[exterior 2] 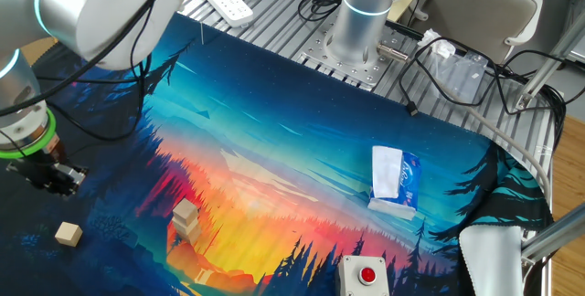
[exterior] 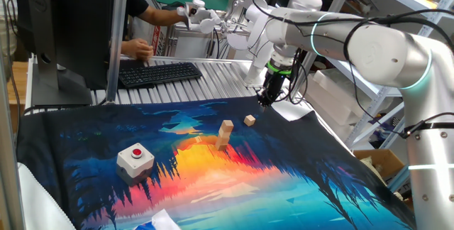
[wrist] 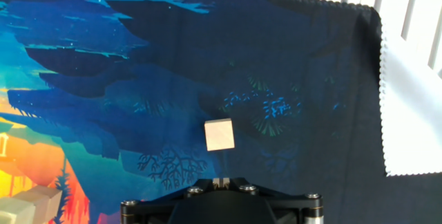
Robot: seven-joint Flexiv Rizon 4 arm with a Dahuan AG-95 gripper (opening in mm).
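A loose wooden cube lies on the dark part of the printed cloth, apart from a small upright stack of wooden blocks. My gripper hangs above the cloth near that cube, not touching it. From the second exterior view, the cube is below the gripper in the picture, and the stack stands to the right. In the wrist view the cube sits just ahead of the gripper, whose fingertips meet in the middle. No block shows between them. The stack is cut off at the lower left.
A grey box with a red button stands on the cloth's left side. A blue-and-white tissue pack lies near the robot base. A keyboard and monitor are behind the cloth. Around the loose cube the cloth is clear.
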